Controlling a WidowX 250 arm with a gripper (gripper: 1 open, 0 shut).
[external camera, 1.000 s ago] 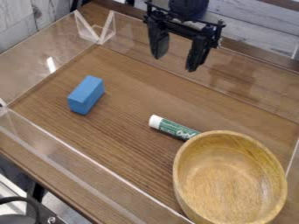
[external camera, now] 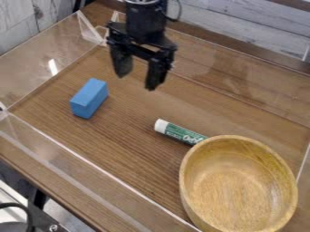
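Note:
My gripper (external camera: 138, 63) hangs over the back left of the wooden table, open, its dark fingers pointing down. A blue block (external camera: 89, 98) lies to the lower left of it, apart from it. A green and white marker (external camera: 179, 132) lies near the middle, left of a large empty tan bowl (external camera: 237, 199) at the front right.
The back right of the table (external camera: 242, 91) is bare. A raised edge runs along the back. A black cable (external camera: 14, 213) shows at the lower left corner.
My gripper has moved left and a little forward, lower in the view, toward the side with the blue block. The block, marker and bowl have not moved.

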